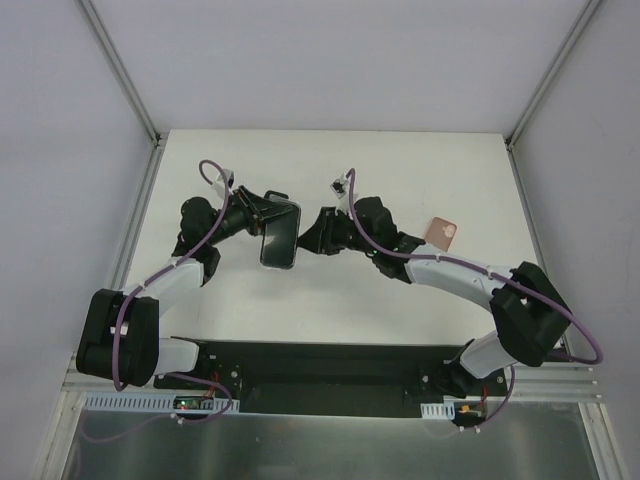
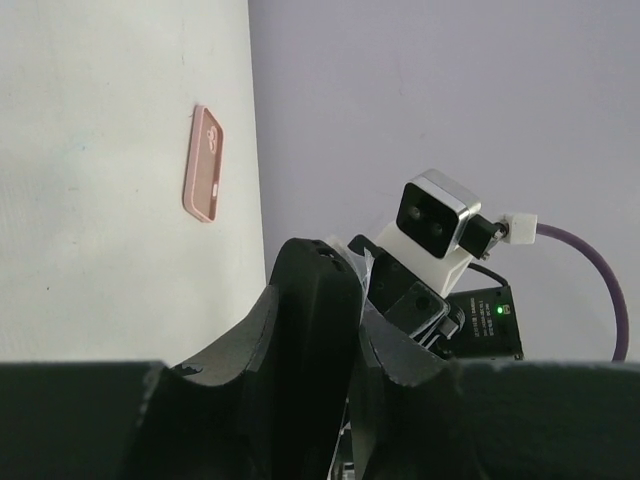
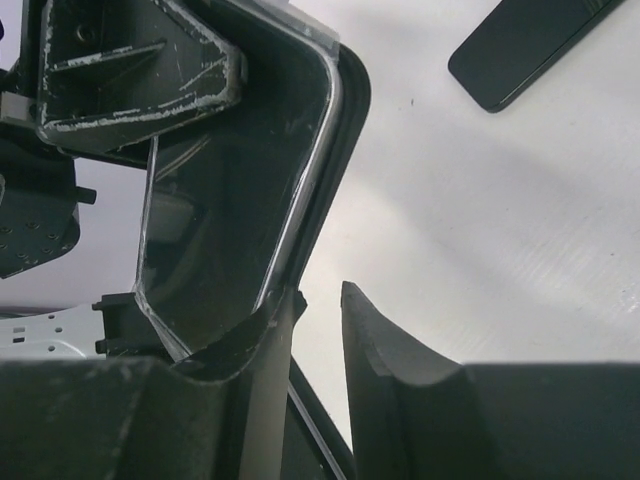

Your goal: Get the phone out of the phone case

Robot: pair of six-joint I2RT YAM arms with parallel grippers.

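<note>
My left gripper is shut on a dark phone in its case, held up off the table near the middle; in the left wrist view the black phone edge rises between its fingers. My right gripper is at the phone's right side. In the right wrist view a clear rim runs along the dark case, and the fingertips meet that edge; whether they grip it is hard to tell.
A pink case lies at the right of the white table. Another black phone lies on the table beneath the arms. The front table area is clear.
</note>
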